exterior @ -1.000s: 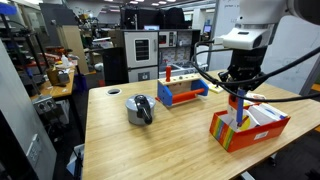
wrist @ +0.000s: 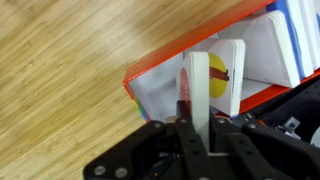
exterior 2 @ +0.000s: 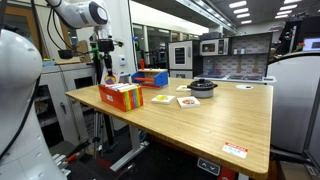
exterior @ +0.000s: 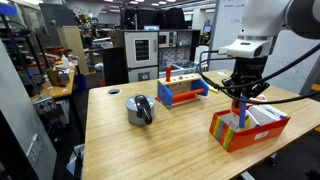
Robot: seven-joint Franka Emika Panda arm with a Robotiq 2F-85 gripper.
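A thin, book-like item with a white spine stands between my fingers, and my gripper is shut on it. In exterior view 1 its orange and blue side shows below my gripper. The item's lower part is inside the red box; whether it touches the bottom is hidden. Other white items stand in the same box, close to the held one in the wrist view. Exterior view 2 has the box at the table's far left end.
A silver pot sits on the wooden table, left of the box. Behind is a blue and red rack. Flat cards lie farther along. Much of the table is bare.
Over the last second my gripper has come down slightly with the held item, which now sits a little lower in the red box. The box, pot and rack have not moved.
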